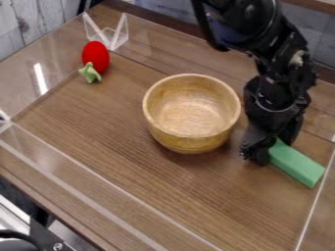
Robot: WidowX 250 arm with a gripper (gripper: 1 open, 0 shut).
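My black gripper point(268, 147) is low at the right of the camera view, pointing down at the far-left end of a green rectangular block point(296, 168) that lies flat on the wooden table. Its fingers are dark and partly overlap the block, so whether they hold it cannot be made out. A tan wooden bowl point(178, 112) sits just left of the gripper.
A red object with a green top point(96, 59), like a strawberry or vegetable, lies at the upper left of the table point(105, 176). The front of the table is clear. The table's edge runs along the left side.
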